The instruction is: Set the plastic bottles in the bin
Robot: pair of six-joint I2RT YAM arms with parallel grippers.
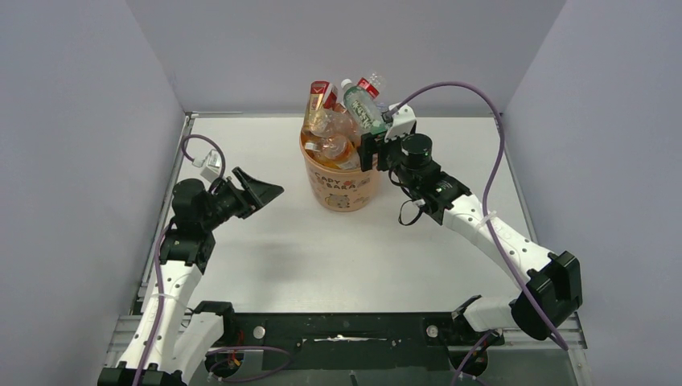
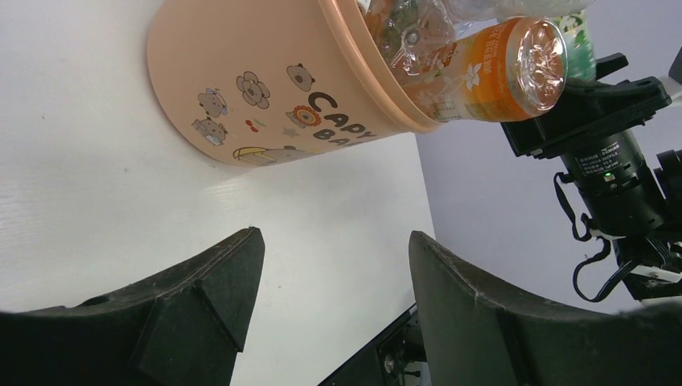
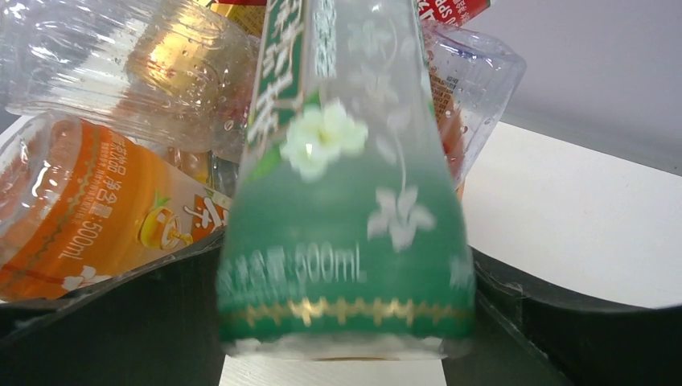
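A peach bin (image 1: 340,193), printed with capybaras, is heaped with plastic bottles, among them an orange-label bottle (image 2: 490,72) and red-label ones. A green-label bottle (image 1: 362,104) leans over the top of the pile, its cap toward the back left. My right gripper (image 1: 378,149) is shut on this bottle's lower part at the bin's right rim; the green label (image 3: 346,225) fills the middle of the right wrist view. My left gripper (image 1: 259,191) stands open, left of and a little in front of the bin, with nothing between its fingers.
The white table (image 1: 338,265) is clear in front of the bin and to its sides. Grey walls enclose the table at back, left and right.
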